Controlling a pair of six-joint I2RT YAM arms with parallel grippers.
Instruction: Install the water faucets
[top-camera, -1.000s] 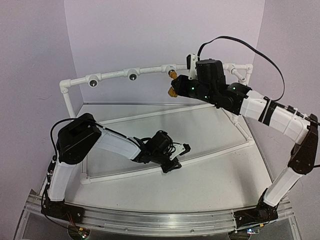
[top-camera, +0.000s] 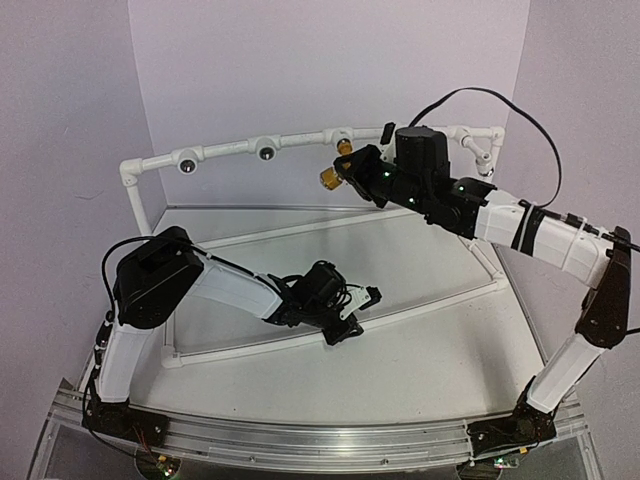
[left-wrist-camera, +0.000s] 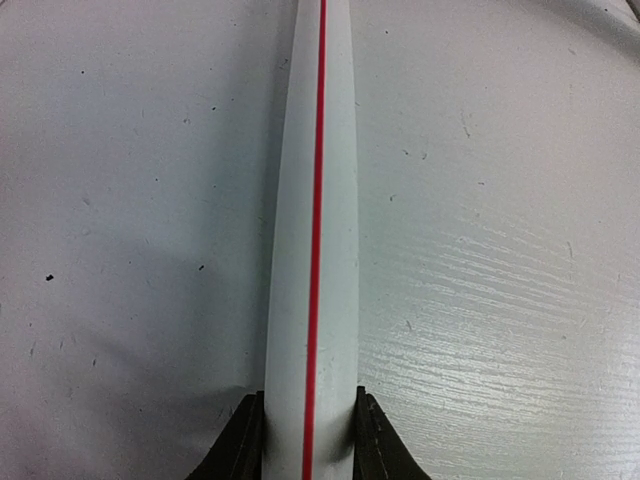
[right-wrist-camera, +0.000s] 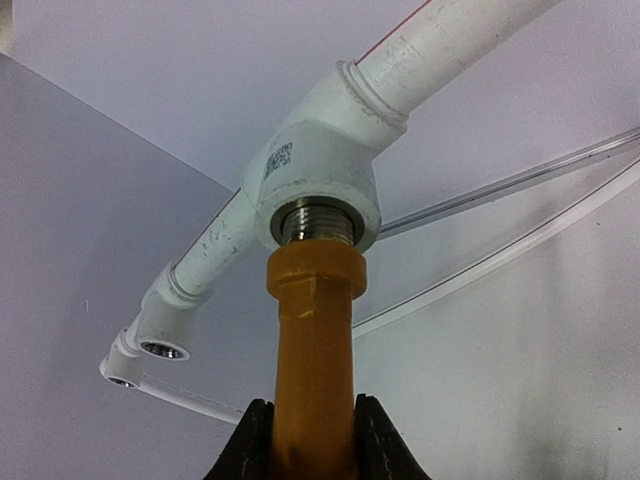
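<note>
An orange-brown faucet (right-wrist-camera: 312, 350) points at a white tee fitting (right-wrist-camera: 320, 160) on the raised pipe, its threaded end at the socket; how far it is screwed in I cannot tell. My right gripper is shut on the faucet body, which shows in the top view (top-camera: 330, 177) beside that arm's black wrist. Low down, my left gripper is shut on a white pipe (left-wrist-camera: 318, 220) with a red stripe, the front bar of the lower frame.
Two other tee sockets (top-camera: 186, 162) on the upper pipe stand empty to the left. The lower rectangular frame (top-camera: 440, 303) lies on the white floor. Walls close off the back and sides; the front floor is clear.
The right wrist has turned and shifted slightly, and the faucet's outer end has swung left and shows more from behind the wrist. The left arm is still.
</note>
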